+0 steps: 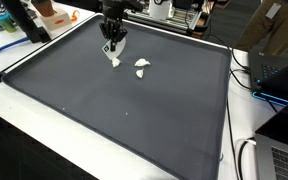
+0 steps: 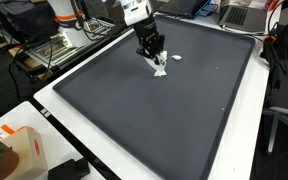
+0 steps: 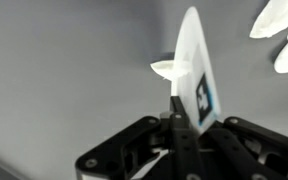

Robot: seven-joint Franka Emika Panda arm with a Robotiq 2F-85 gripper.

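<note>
A white, flat tapering piece with dark marks (image 3: 191,65) stands up between the fingers of my gripper, which is shut on it. In exterior view 1 this white piece (image 1: 117,49) hangs just above a small white scrap (image 1: 115,63) on the dark table. The wrist view shows that scrap (image 3: 163,69) partly behind the held piece; whether they touch I cannot tell. Two more white scraps lie to the right in exterior view 1, a wider one (image 1: 142,62) and a smaller one (image 1: 139,73).
The dark grey tabletop (image 1: 134,115) is bare toward the front, with a white border around it. Laptops (image 1: 279,150) stand off the right side. Behind the table at the left are an orange object (image 1: 52,21) and clutter.
</note>
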